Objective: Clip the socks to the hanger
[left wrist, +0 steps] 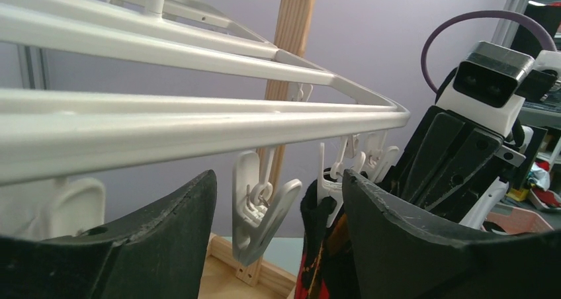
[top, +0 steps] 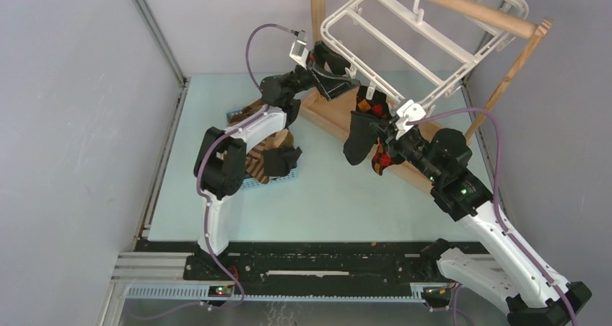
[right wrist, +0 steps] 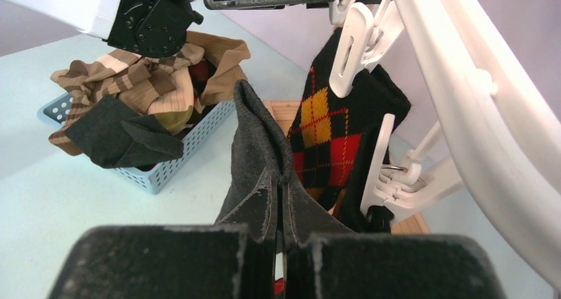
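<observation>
A white clip hanger hangs on the wooden rack. My left gripper is open around a white clip on the hanger's front rail, with the fingers on either side of it. A black sock with red-yellow argyle hangs below the clips beside it. My right gripper is shut on a dark grey sock, pinched at its upper corner, just left of a lower clip. Whether the argyle sock is held in the clips is partly hidden.
A blue basket of brown and dark socks stands on the table at left. A wooden board lies under the hanger, between the rack posts. The front of the table is clear.
</observation>
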